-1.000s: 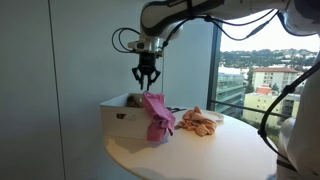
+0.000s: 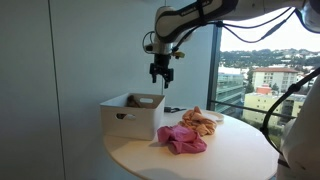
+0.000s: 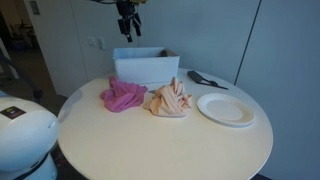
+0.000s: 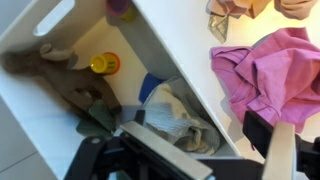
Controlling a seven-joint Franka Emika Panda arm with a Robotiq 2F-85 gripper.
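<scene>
My gripper [image 2: 162, 78] hangs open above the white box, with empty space between its fingers. In the wrist view its two dark fingers [image 4: 125, 145] reach in from the bottom edge. A crumpled pink cloth [image 2: 181, 138] lies on the table against the front of the box. Beside it rests a crumpled peach cloth [image 3: 170, 100]. Inside the white box [image 3: 146, 67] are a brown plush toy [image 4: 75, 85], a yellow and red cup-like piece [image 4: 105, 64], and a grey-white cloth [image 4: 175, 115] with some blue.
A white oval plate [image 3: 226, 110] sits to the right of the peach cloth in exterior view 2. Behind it lies a dark utensil [image 3: 206, 80]. The front of the round white table [image 3: 150, 150] is bare.
A second ago the pink cloth hung from the gripper over the box's edge; now it lies on the table. The gripper has let go and shifted right in exterior view 1.
</scene>
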